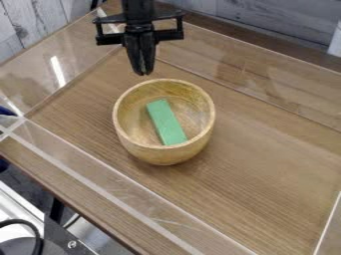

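A round wooden bowl sits in the middle of the table, holding a green rectangular block that lies flat inside it. My dark gripper hangs above and behind the bowl, toward the top of the view, apart from the block. It looks shut, with nothing visible between its fingers.
The wooden tabletop is clear around the bowl to the right and front. A dark cable lies at the lower left, by the table's edge.
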